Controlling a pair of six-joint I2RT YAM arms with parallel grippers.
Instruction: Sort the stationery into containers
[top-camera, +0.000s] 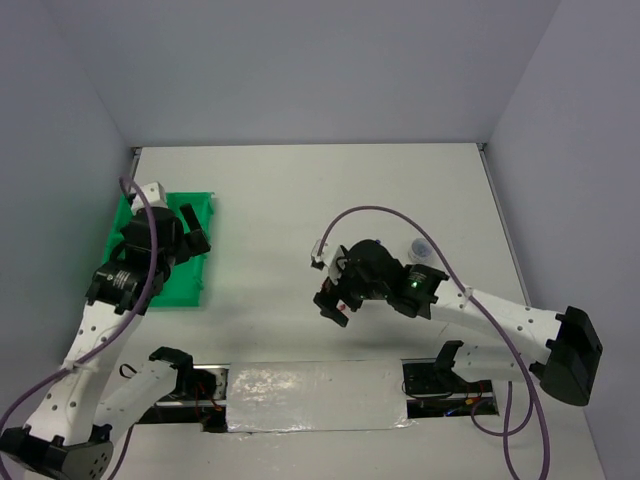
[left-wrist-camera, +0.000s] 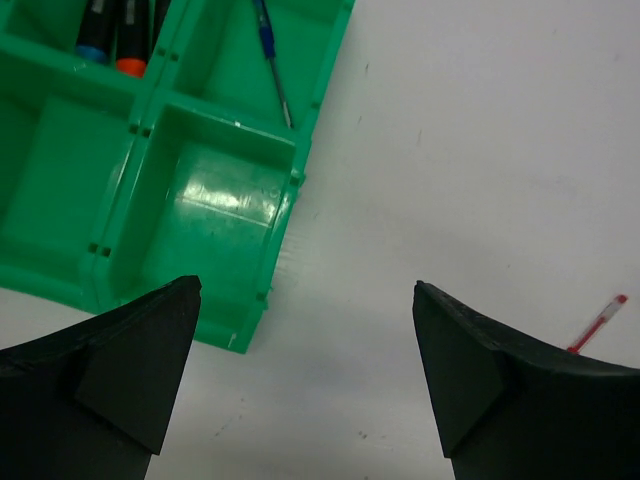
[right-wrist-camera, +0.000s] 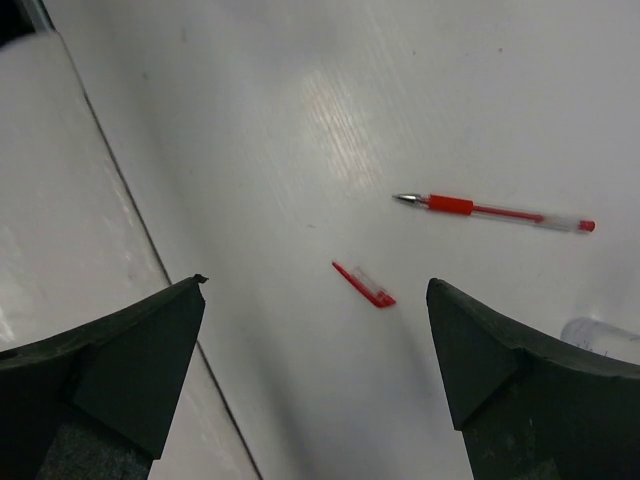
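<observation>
My left gripper (top-camera: 195, 225) is open over the green tray (top-camera: 180, 294), empty between its fingers. In the left wrist view, dark markers (left-wrist-camera: 133, 40) lie in one compartment and a blue pen (left-wrist-camera: 270, 55) in another. My right gripper (top-camera: 330, 295) stands open over the middle-right table. Below it in the right wrist view lie a red gel pen (right-wrist-camera: 500, 212) and, apart from it, a red cap (right-wrist-camera: 365, 285). A clear cylindrical object (right-wrist-camera: 600, 338) is partly visible at the right edge.
A round pale object (top-camera: 420, 250) sits behind the right arm. The back and centre of the white table (top-camera: 290, 190) are clear. A strip (top-camera: 310, 395) runs along the front, and walls flank both sides.
</observation>
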